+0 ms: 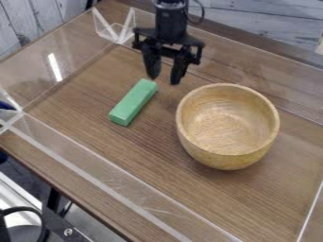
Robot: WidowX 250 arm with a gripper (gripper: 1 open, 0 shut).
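My gripper (165, 61) hangs at the top centre over the wooden table, its dark fingers pointing down; whether they are open or shut is hard to tell. Below and slightly left of it lies a flat green bar (134, 102), slanted, apart from the fingers. A large round tan bowl (228, 127) stands empty to the right of the bar.
A dark curved object (23, 222) shows at the bottom left corner. The lower middle and left of the wooden table (139, 189) are clear, as is the area at the upper right.
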